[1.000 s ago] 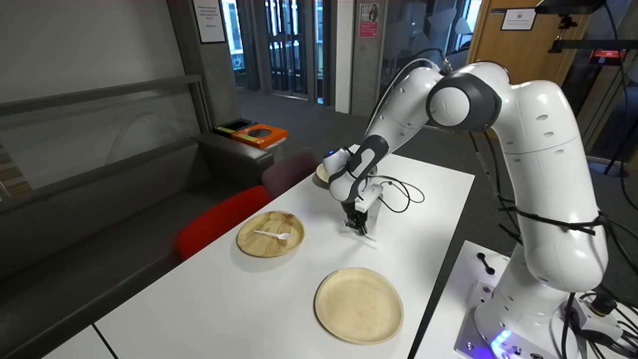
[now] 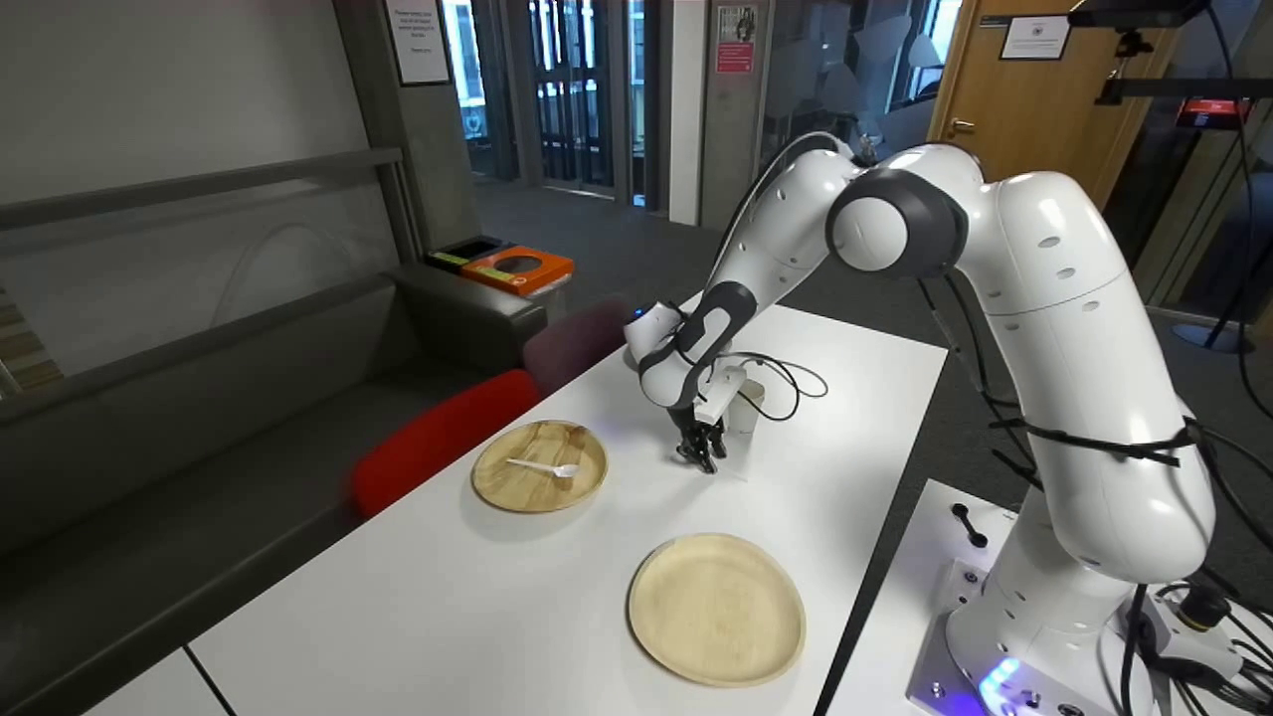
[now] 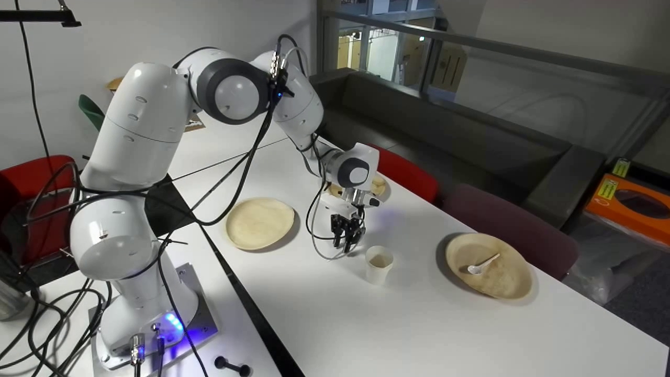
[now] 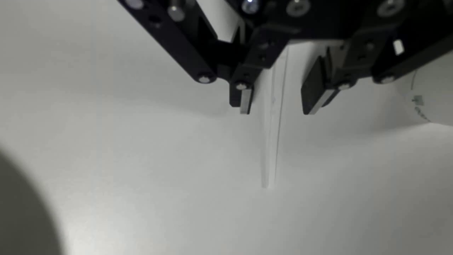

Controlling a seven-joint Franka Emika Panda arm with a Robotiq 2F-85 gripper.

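My gripper is low over the white table, its fingers parted. A slim white utensil handle shows in the gap below and between them, with bare space on both sides; its far end is hidden behind the gripper. In the exterior views the gripper is beside a pale paper cup, whose side also enters the wrist view at right. One wooden plate bears a white spoon. On another plate near the bins lies a second spoon. A third plate is empty.
Loose cables hang from the wrist around the cup. A red chair and a purple chair stand along the sofa side. Clear table lies between the gripper and the empty plate. A dark blurred shape fills the wrist view's lower left corner.
In exterior view 1, my gripper has shifted slightly left and its fingers now look spread, where they looked closer together. A thin white piece that stuck out by the fingertips is now hard to see.
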